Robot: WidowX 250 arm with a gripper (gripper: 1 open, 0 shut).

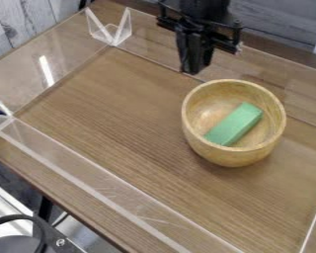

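A round light wooden bowl (207,148) sits on the right side of the wooden table, holding a green rectangular block (236,125). My black gripper (194,61) is up at the top centre, above and behind the bowl and clear of it, shut with nothing visible between its fingers.
The wooden table (102,138) is mostly clear on the left and in front. A clear plastic V-shaped piece (110,25) stands at the back left. Black cable or hardware (16,232) shows at the lower left corner.
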